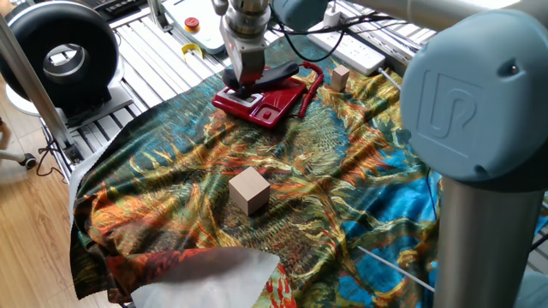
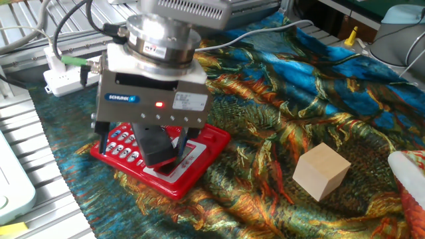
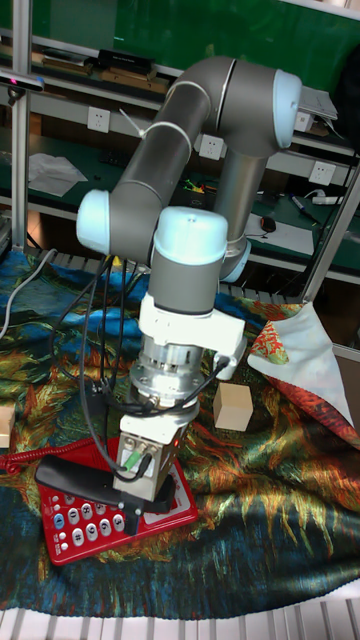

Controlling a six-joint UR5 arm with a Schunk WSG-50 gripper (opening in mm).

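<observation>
A red telephone (image 2: 209,143) with a white keypad sits on the patterned cloth. Its black handset (image 1: 278,75) lies across the base, with the coiled red cord (image 1: 310,90) at one end. My gripper (image 2: 142,151) points down over the phone, its two fingers (image 2: 103,137) wide apart and low by the keys. Between them is part of the handset, with a visible gap on the left side, so the fingers stand open around it. In exterior view 3 the gripper body hides the handset's middle, and contact with the fingertips cannot be made out.
A wooden cube (image 1: 249,190) rests on open cloth in front of the phone; a smaller wooden block (image 1: 340,79) stands near the cord. Behind lies a white power strip (image 1: 347,51). The cloth's folded corner (image 1: 210,281) shows its white underside.
</observation>
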